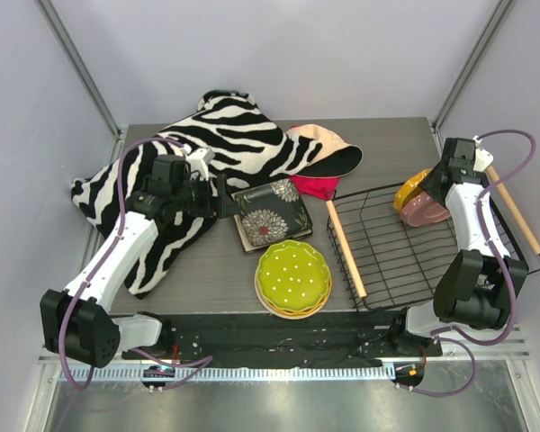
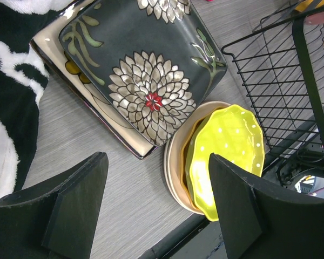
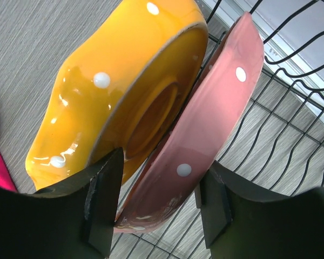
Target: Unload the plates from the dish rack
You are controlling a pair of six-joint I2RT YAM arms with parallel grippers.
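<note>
In the dish rack point(image 1: 387, 261), at its back right, a pink polka-dot plate point(image 3: 216, 113) stands leaning beside a yellow one point(image 3: 102, 81). My right gripper is down at the pink plate, with a finger on each side of it; whether they press on it I cannot tell. My left gripper hangs open and empty at the left, above square flowered plates point(image 1: 270, 216). A stack of round plates point(image 1: 291, 274), yellow-green on top, lies on the table left of the rack.
A zebra-striped cloth point(image 1: 216, 135) covers the back left, with a red cloth point(image 1: 315, 187) and a cap-like item near it. Bare table point(image 2: 97, 205) shows left of the round stack.
</note>
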